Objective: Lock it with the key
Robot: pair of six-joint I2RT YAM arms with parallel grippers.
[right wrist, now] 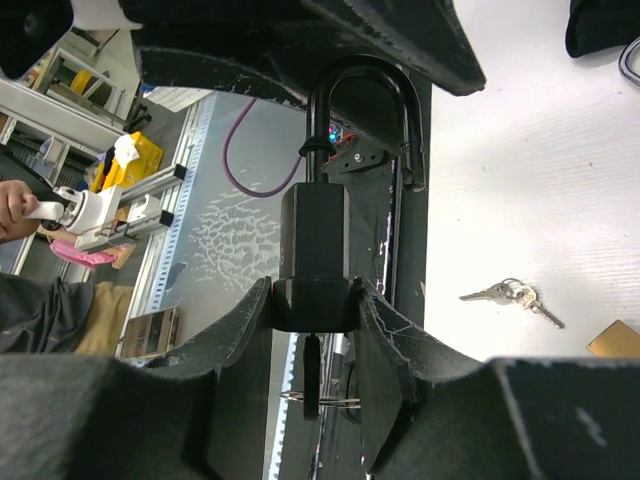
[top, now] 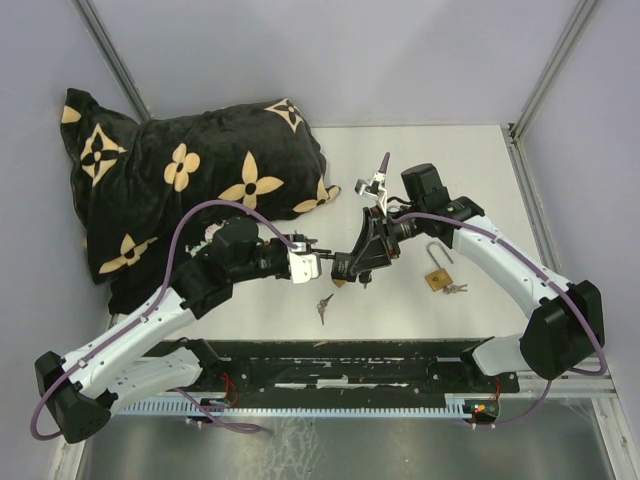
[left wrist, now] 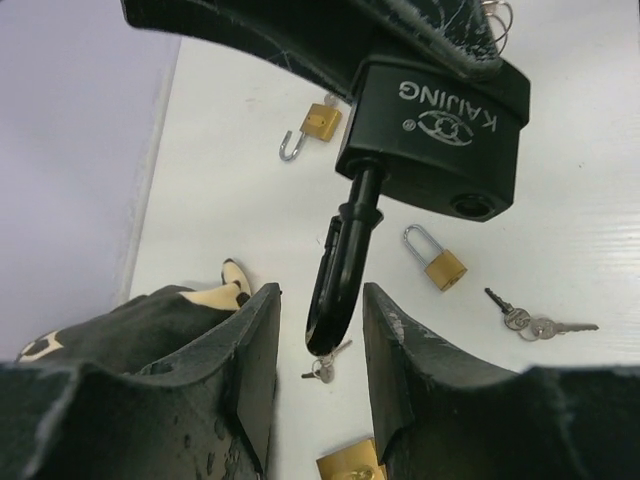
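Note:
A black padlock has its body clamped between the fingers of my right gripper. Its U-shaped shackle swings out to one side, one leg in the body and the other leg free. A key ring shows under the body, with a dark key-like piece beside it. In the left wrist view the shackle reaches down between the fingertips of my left gripper, which stands part open with a gap on both sides. From above, both grippers meet over the middle of the table, the padlock between them.
Brass padlocks and several loose keys lie on the white table. Near its right side sits a brass padlock. A black patterned cloth covers the back left. The back right of the table is clear.

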